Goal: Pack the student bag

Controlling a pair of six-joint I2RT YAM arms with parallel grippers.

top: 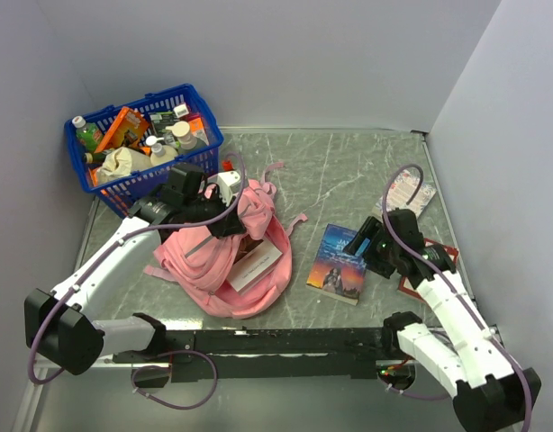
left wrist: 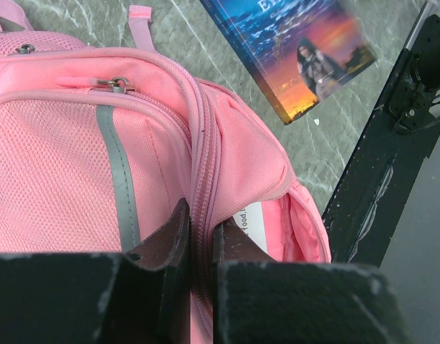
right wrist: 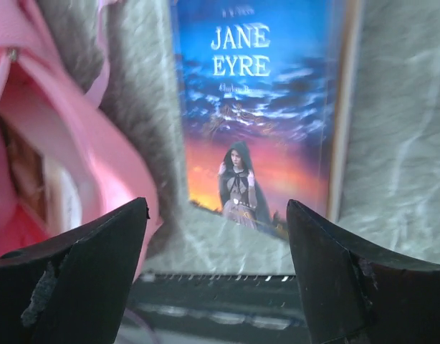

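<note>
A pink student bag lies on the left half of the table, its main compartment gaping toward the front right. Inside that opening shows a white-covered book. My left gripper is shut on the bag's zippered edge. To the right of the bag the Jane Eyre book lies closed and flat, cover up. My right gripper stands open above the book's right side, its fingers apart with nothing between them.
A blue basket full of bottles and boxes stands at the back left. A patterned booklet and a red-edged book lie at the right, partly behind the right arm. The back middle of the table is clear.
</note>
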